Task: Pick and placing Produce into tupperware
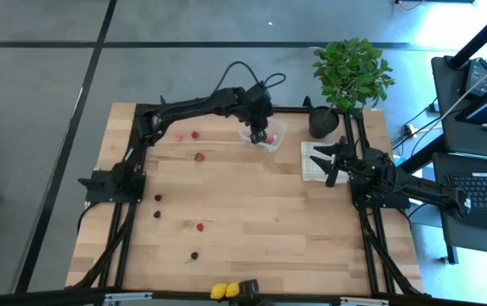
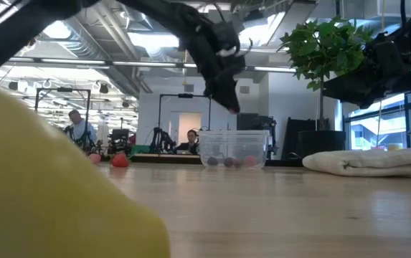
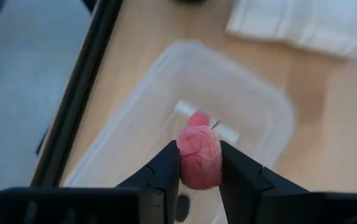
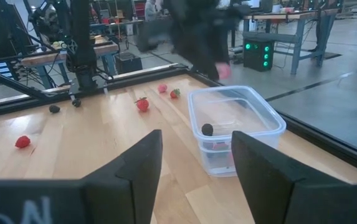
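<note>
A pink fruit [image 3: 200, 158] is pinched between the fingertips of my left gripper, which hangs over the clear plastic container [image 3: 194, 53]. In the right wrist view that container [image 4: 253, 134] stands on the table with its top uncovered, a dark berry [image 4: 207, 129] and something pink inside it. On the wood around it lie strawberries [image 4: 142, 104], another pink fruit [image 4: 162, 88], a raspberry [image 4: 22, 142] and dark berries [image 4: 54, 109]. My right gripper stands open with nothing between its fingers, well right of the container in the high view.
A folded white cloth [image 1: 313, 161] and a potted plant [image 1: 324, 123] stand right of the container. Yellow fruit [image 1: 219, 291] sits at the front edge. The middle of the table [image 1: 268, 221] is clear.
</note>
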